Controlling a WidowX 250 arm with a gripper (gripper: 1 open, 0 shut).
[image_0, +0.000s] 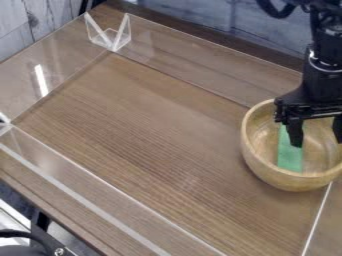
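A tan round bowl (274, 175) sits at the right of the wooden table, with a green object (289, 150) lying inside it. My black gripper (309, 115) hangs over the bowl's right part at the right edge of the view, its fingers low in the bowl by the green object. The gripper is open. The space between its fingertips is partly dark and hard to make out.
The wooden table (134, 130) is clear across its middle and left. A clear V-shaped plastic piece (110, 35) is at the back left edge. Dark cables lie at the bottom left.
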